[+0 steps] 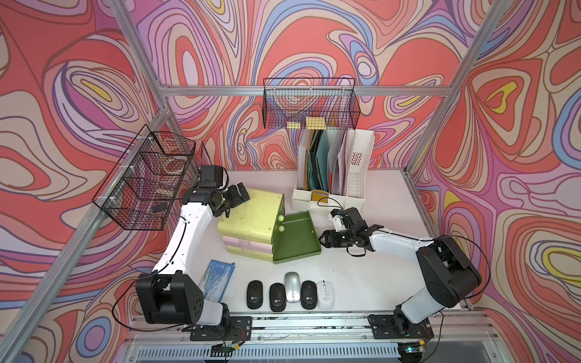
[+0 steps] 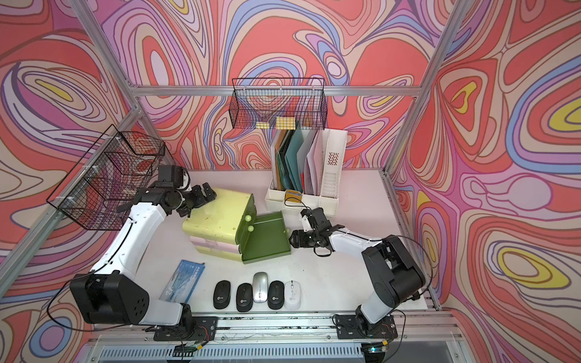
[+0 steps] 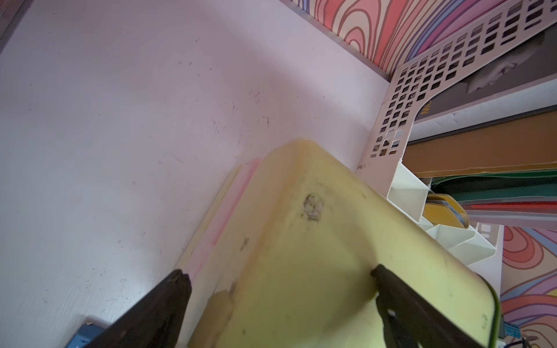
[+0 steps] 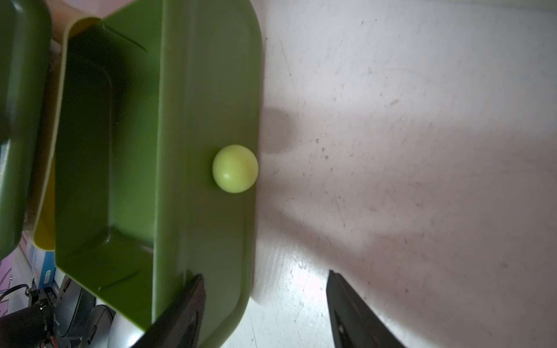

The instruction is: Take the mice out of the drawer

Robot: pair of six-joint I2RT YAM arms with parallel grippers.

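Observation:
The bottom drawer [image 1: 297, 237] of the yellow cabinet [image 1: 251, 211] is pulled out; its green floor looks empty. Several computer mice lie in a row on the table in front, including a black mouse [image 1: 254, 294], a silver mouse [image 1: 292, 286] and a white mouse [image 1: 325, 294]. Above the cabinet's left top edge, my left gripper is open, with the yellow top in view between its fingers and nothing held. My right gripper stands open at the drawer's front panel, near its round knob [image 4: 235, 168]. One finger is close to the panel; contact cannot be told.
A white file holder [image 1: 339, 202] full of folders stands behind the drawer. Left of the mice lies a blue packet [image 1: 218, 279]. Wire baskets hang at the back [image 1: 311, 106] and left [image 1: 145, 181]. Free table shows at the front right.

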